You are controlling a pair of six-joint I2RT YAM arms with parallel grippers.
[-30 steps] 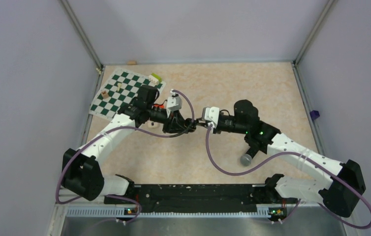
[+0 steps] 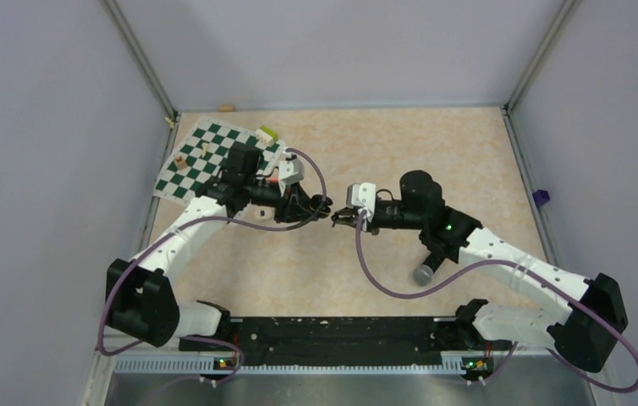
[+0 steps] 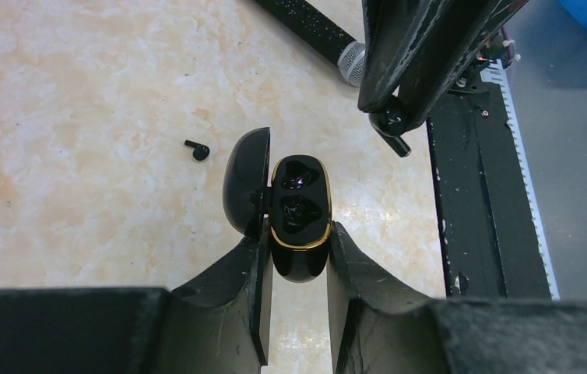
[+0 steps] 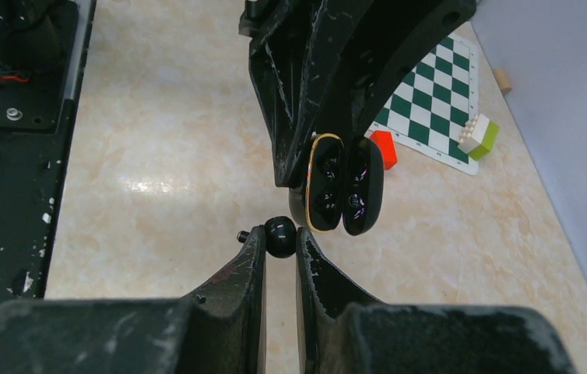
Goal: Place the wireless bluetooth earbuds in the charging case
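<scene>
The black charging case [image 3: 300,204], its lid tipped open and a gold line round its rim, is pinched upright in my left gripper. Two glossy wells show in it, with no earbud stem standing out. A black earbud [image 4: 280,236] sits between the fingertips of my right gripper, its short stem pointing sideways. This earbud is apart from the case, near its lower end in the right wrist view. On the table lies another earbud [image 3: 200,153], visible in the left wrist view.
A microphone [image 2: 424,272] rests near the right arm. At the back left are a green chessboard [image 2: 206,161] and a green-and-white block [image 2: 266,134]; a red block [image 4: 384,148] is beside the board. The back middle of the table is clear.
One second ago the two grippers met at the case. They have drawn apart, left gripper leftward, and now stand with a small gap between them.
</scene>
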